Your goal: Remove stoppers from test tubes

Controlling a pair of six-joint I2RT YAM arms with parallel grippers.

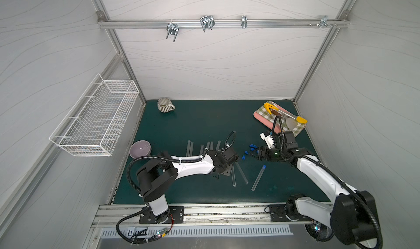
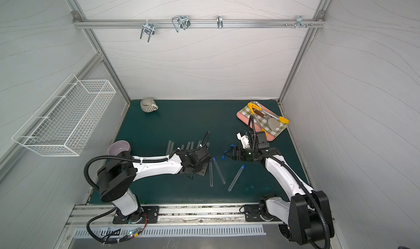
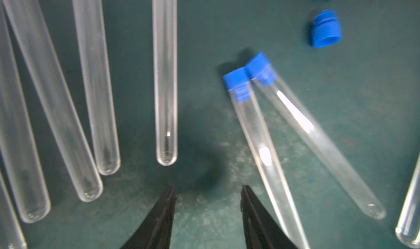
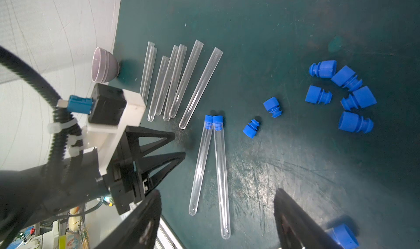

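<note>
My left gripper hangs low over the table with its fingers apart and nothing between them, just short of two clear tubes lying side by side, each with a blue stopper [image 3: 237,82] [image 4: 209,120]. Several unstoppered tubes [image 3: 165,95] lie to their left. Loose blue stoppers [image 4: 322,68] are scattered to the right. Another stoppered tube [image 1: 258,177] lies farther right on the table. My right gripper stands open above the right side, holding nothing.
A purple bowl [image 1: 140,148] is at the left, a striped mug [image 1: 165,104] at the back left, a pink tray with cloth and utensils [image 1: 262,116] at the back right, and a wire basket [image 1: 94,117] on the left wall. The back middle is clear.
</note>
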